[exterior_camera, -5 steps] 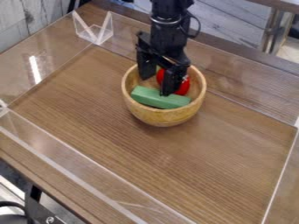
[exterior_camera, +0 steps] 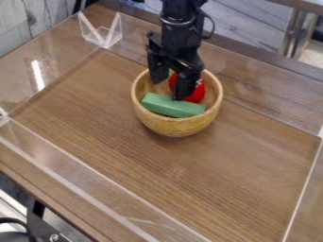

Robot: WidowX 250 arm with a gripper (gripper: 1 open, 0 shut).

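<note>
A wooden bowl sits in the upper middle of the table. It holds a green block toward the front and a red round object at the back right. My gripper is open at the bowl's back half, its black fingers reaching down over the rim beside the red object. Whether anything lies between the fingers is hard to tell.
A clear plastic object stands at the back left near the wall. The table is clear to the left, right and front of the bowl. A dark cable lies at the lower left corner.
My gripper has shifted very slightly at the back of the bowl; the bowl and its contents look nearly the same.
</note>
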